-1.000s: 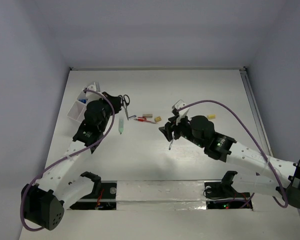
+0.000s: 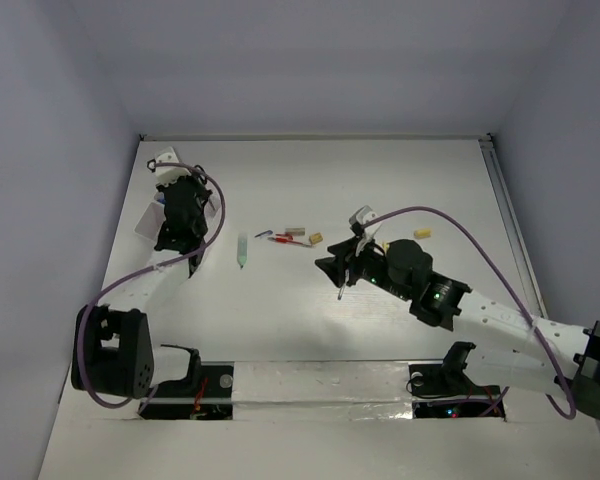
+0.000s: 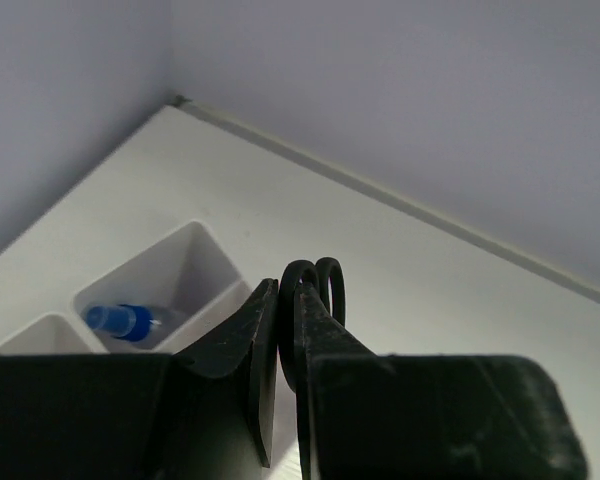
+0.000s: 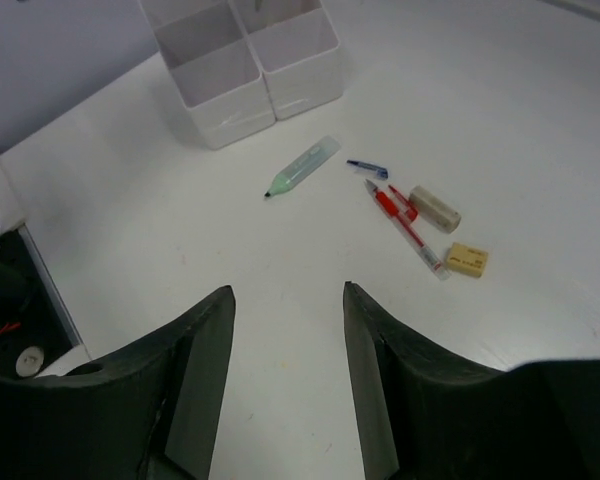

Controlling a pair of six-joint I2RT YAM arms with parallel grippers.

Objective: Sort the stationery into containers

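Black-handled scissors (image 3: 294, 300) are held in my left gripper (image 2: 198, 177), which is shut on them over the white compartment box (image 2: 148, 222). In the left wrist view the handle loops stick up between the fingers, just right of a box compartment; the blades are mostly hidden. My right gripper is apart from everything, its fingers open and empty above bare table. Loose stationery lies mid-table: a green-tipped clear tool (image 4: 302, 167), a blue piece (image 4: 368, 168), a red pen (image 4: 405, 228), a small red piece (image 4: 404, 205), a grey block (image 4: 435, 209) and a yellow block (image 4: 467, 260).
Inside one compartment of the box lies a blue-capped item (image 3: 120, 320). Another yellow block (image 2: 422, 233) is farther right. A thin object (image 2: 341, 292) shows just below the right gripper in the top view. The far table is clear.
The left gripper has carried the scissors leftward and farther back, from beside the box to over it. My right arm has shifted only slightly.
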